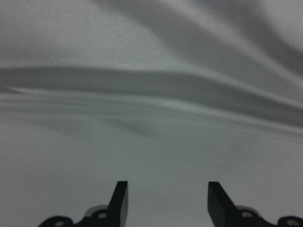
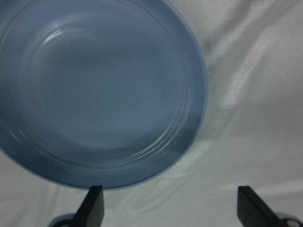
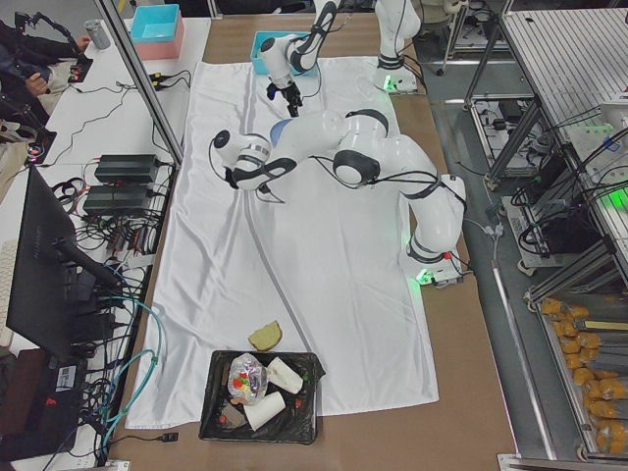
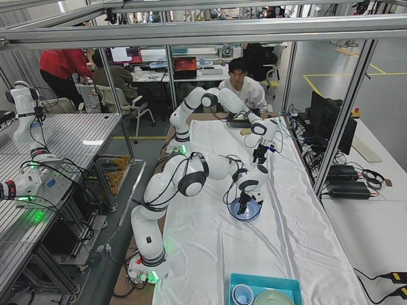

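Observation:
A blue round plate or shallow bowl (image 2: 99,85) (image 4: 240,215) lies on the white cloth. My right gripper (image 4: 249,201) hangs open just over its rim, its fingers empty; in the camera left view it is at the far end (image 3: 289,106). My left gripper (image 4: 261,152) is also open, over bare creased cloth, farther along the table from the plate, with nothing between its fingers.
A turquoise tray (image 4: 232,289) with dishes stands at the right arm's end. A black bin (image 3: 211,422) with packages and a yellow sponge (image 3: 265,336) are at the opposite end. The middle cloth (image 3: 314,265) is largely clear.

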